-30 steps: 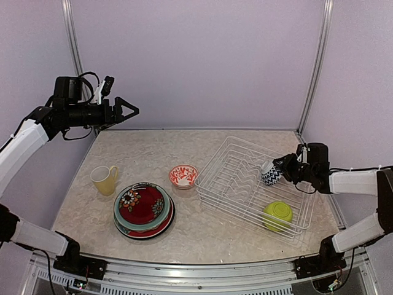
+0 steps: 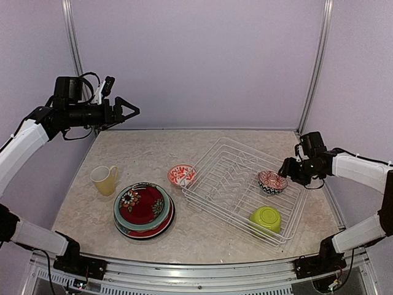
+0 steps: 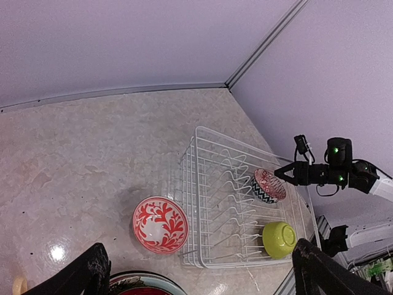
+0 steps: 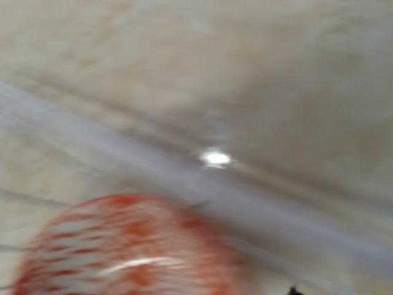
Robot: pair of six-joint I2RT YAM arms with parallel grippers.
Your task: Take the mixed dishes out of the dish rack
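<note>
The white wire dish rack [image 2: 212, 150] stands right of centre. In it, a red-patterned bowl [image 2: 271, 182] with a zigzag outside lies with its red inside showing, and a lime-green bowl [image 2: 266, 219] rests bottom up near the front. By the red bowl's right rim is my right gripper [image 2: 285, 168]; whether its fingers are apart is unclear. The blurred right wrist view shows the red bowl [image 4: 132, 252] at the bottom, without clear fingers. High on the left, my left gripper [image 2: 126, 110] is open and empty, its fingers [image 3: 83, 273] wide apart in its wrist view.
A small red-and-white bowl [image 2: 182, 174] sits against the rack's left side. Stacked plates [image 2: 142, 209] lie left of centre, with a yellow mug [image 2: 103, 180] beyond them. The counter's back left is bare. A wall [image 2: 350, 110] closes the right side.
The rack has slid left with the green bowl, up to the small bowl. The red bowl has tipped from showing its outside to showing its inside. My right gripper shifted slightly back; the left arm stayed still.
</note>
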